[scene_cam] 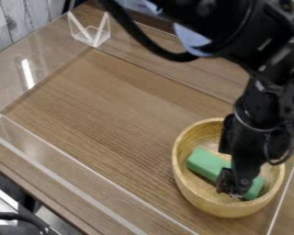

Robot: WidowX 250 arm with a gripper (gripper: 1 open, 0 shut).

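A round wooden bowl (193, 191) sits at the lower right of the table, with a green block (209, 167) lying inside it. The black gripper (242, 174) is open and reaches down into the bowl over the right part of the block, its fingers hiding that end. Whether the fingers touch the block is unclear.
The wooden table (107, 119) is clear to the left and centre. Clear plastic brackets (91, 27) stand near the back left edge, and another clear piece is at the left edge. Dark cables are at the lower left, off the table.
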